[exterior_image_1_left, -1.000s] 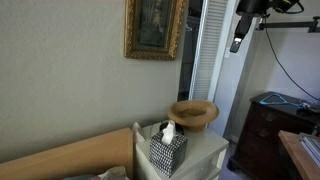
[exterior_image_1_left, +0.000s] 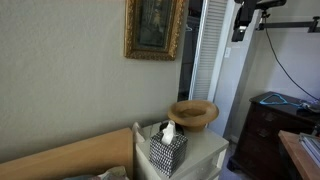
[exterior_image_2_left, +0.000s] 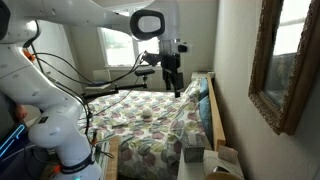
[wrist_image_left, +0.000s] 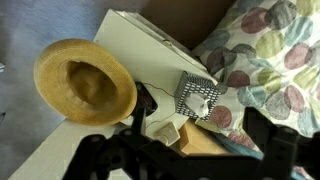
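Note:
My gripper (exterior_image_1_left: 238, 33) hangs high above the white cabinet, up at the right in the first exterior view. In the wrist view, its dark fingers stand wide apart at the lower edge; the gripper is open and holds nothing. Below lies a black-and-white patterned tissue box (exterior_image_1_left: 167, 150) with a white tissue standing out of its top. A tan brimmed hat (wrist_image_left: 86, 82) rests beside it on the cabinet (wrist_image_left: 150, 42). The second exterior view has the gripper (exterior_image_2_left: 173, 82) over the patterned bed, well clear of the box.
A bed with a patterned cover (exterior_image_2_left: 145, 125) lies along the cabinet, its wooden headboard (exterior_image_1_left: 70, 160) against the wall. A small dark object (wrist_image_left: 145, 98) sits between hat and box. A gold-framed picture (exterior_image_1_left: 154, 28) hangs above. Open air surrounds the gripper.
My gripper has risen a little in the first exterior view. The tissue box and the hat stay where they were.

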